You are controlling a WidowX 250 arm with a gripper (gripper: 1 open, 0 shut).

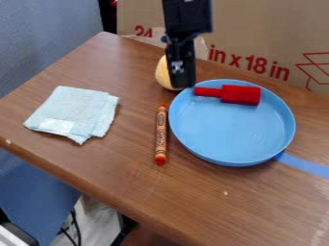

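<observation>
My black gripper [183, 69] hangs at the top centre, its fingertips just beside a pale, rounded yellowish object [164, 73] that is partly hidden behind it; whether the fingers are open or shut on it I cannot tell. Just right of and below the gripper is a blue plate [232, 131] with a red tool or bottle-like object [238, 94] on its back part. An orange crayon-like stick [161, 135] lies left of the plate.
A folded pale blue cloth [71, 113] lies at the left of the wooden table [129, 192]. A cardboard box [272, 43] stands behind. The table's left edge drops to the floor; the front of the table is clear.
</observation>
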